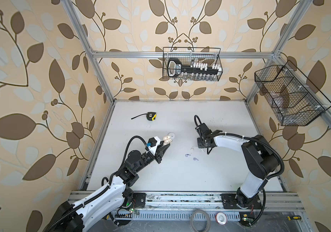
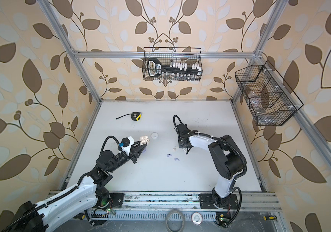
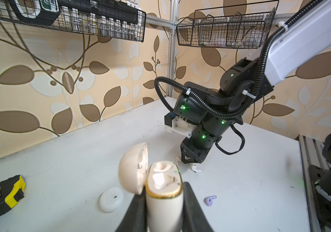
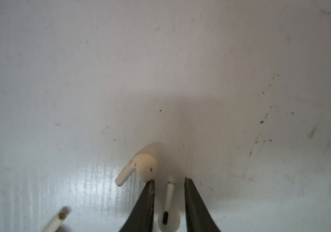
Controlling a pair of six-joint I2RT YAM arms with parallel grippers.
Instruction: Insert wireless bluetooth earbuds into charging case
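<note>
My left gripper is shut on the white charging case [image 3: 163, 181], held upright above the table with its lid [image 3: 132, 170] tipped open; two wells show in its top. Low over the table, my right gripper has its fingers on either side of a white earbud [image 4: 168, 220], whose stem points away between them. Slim gaps show beside the earbud, so whether it is gripped I cannot tell. Just left of those fingers lies a second white earbud [image 4: 146, 166]. The stem of another earbud [image 4: 55, 220] enters at the lower left.
Two lilac earbuds [image 1: 187, 155] lie on the table nearer the front. A round white case [image 3: 111, 199] rests close to my left gripper, and a tape measure [image 1: 151, 116] is farther back. Wire baskets [image 1: 192, 65] hang on the frame. The table's right side is mostly clear.
</note>
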